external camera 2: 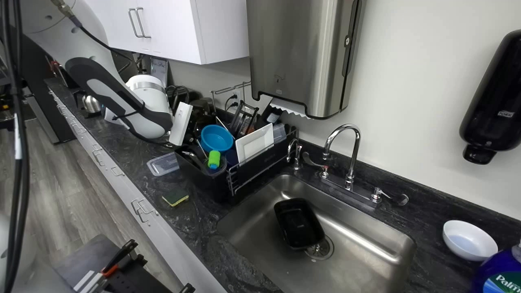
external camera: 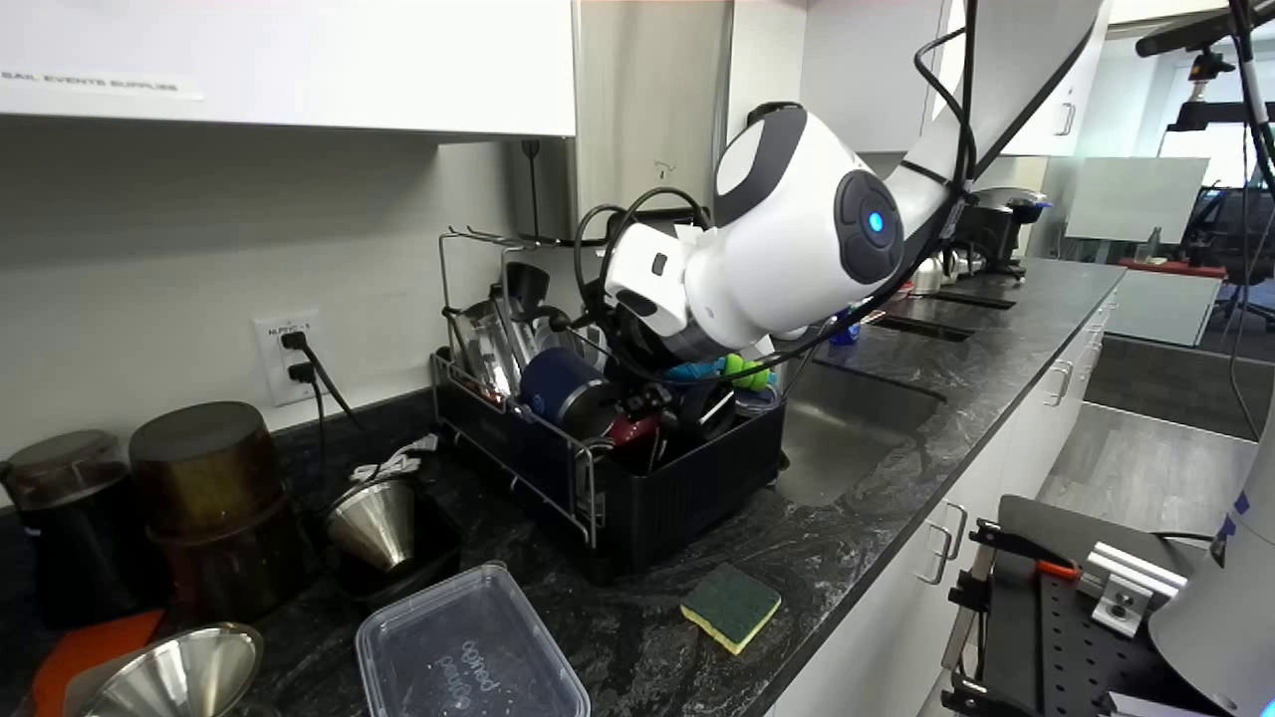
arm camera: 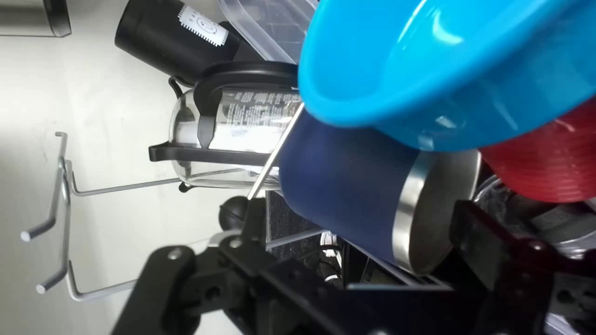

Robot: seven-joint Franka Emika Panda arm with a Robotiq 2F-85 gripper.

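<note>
My gripper is open, low over the crowded dish rack. In the wrist view its fingers stand on either side of a dark blue cup point(arm camera: 346, 184) with a steel rim, which lies tilted; contact cannot be made out. Close to one finger is a red ribbed item point(arm camera: 550, 156). A bright blue bowl point(arm camera: 469, 72) overlaps the cup in that view. From exterior view 1, the dark gripper point(external camera: 645, 400) is partly lost against the dishes beside the blue cup point(external camera: 559, 384). The arm hides it in exterior view 2, where the blue bowl point(external camera 2: 216, 138) shows.
The black dish rack point(external camera: 693, 514) has wire rails and holds several dishes, including a white plate point(external camera 2: 255, 143). A sponge point(external camera: 731, 605) and a clear lid point(external camera: 472, 651) lie on the counter. A black tray point(external camera 2: 298, 224) rests in the sink point(external camera 2: 376, 244).
</note>
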